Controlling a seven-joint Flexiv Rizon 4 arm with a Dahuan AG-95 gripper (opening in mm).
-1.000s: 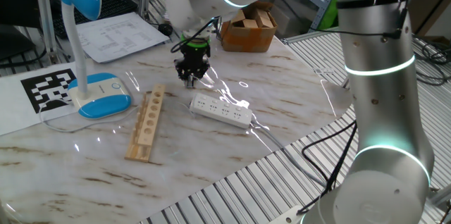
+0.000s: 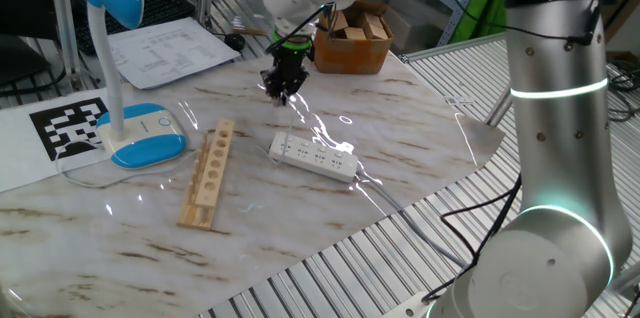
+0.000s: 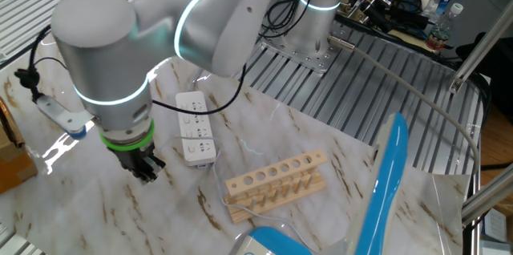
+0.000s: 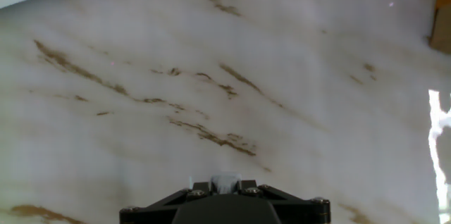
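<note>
My gripper [image 2: 284,96] hangs over the marble-patterned table, behind the white power strip [image 2: 314,157] in exterior view 1. In exterior view 2 the gripper [image 3: 147,170] points down, left of the strip. At the bottom of the wrist view its dark fingers [image 4: 201,187] stand close together. A small pale, translucent thing [image 4: 225,182] fills the narrow gap between them; its full shape is hidden. The wooden rack [image 3: 276,176], with a row of round holes and pegs below, stands apart from the gripper. No tube shows in its holes.
A blue-and-white lamp [image 2: 146,138] stands left of the rack, its cord looping nearby. At the back are printed sheets [image 2: 170,55] and an open cardboard box [image 2: 352,46]. Bare tabletop lies in front of the rack.
My gripper has moved right and somewhat up in exterior view 1, and its tilt has changed. The rack, power strip and lamp stay where they were.
</note>
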